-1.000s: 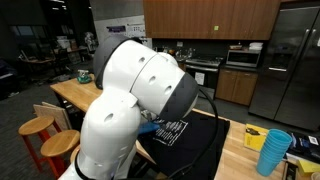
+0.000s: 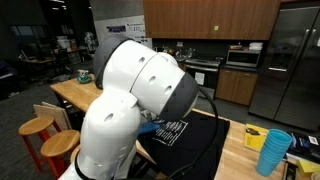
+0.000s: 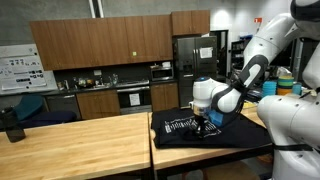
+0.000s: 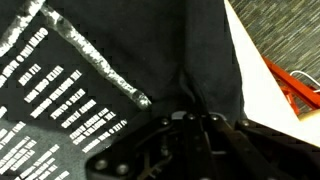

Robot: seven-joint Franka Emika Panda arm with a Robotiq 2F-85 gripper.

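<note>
A black cloth with white printed lines and pale stripes, like a shirt, lies spread over the wooden table; the cloth point(image 4: 95, 125) fills most of the wrist view, and the cloth point(image 3: 175, 138) also shows in exterior view 2. My gripper is down at the cloth near its edge, fingers shut. A ridge of fabric runs up to the dark fingertips, but whether any of it is pinched between them is hidden. In exterior view 1 my own arm blocks the gripper.
A stack of blue cups point(image 2: 273, 152) stands on the table to the right of the cloth in exterior view 1, near a yellow item point(image 2: 255, 137). Bare wood point(image 3: 80, 145) stretches left of the cloth in exterior view 2. Red stools point(image 2: 60, 143) stand beside the table.
</note>
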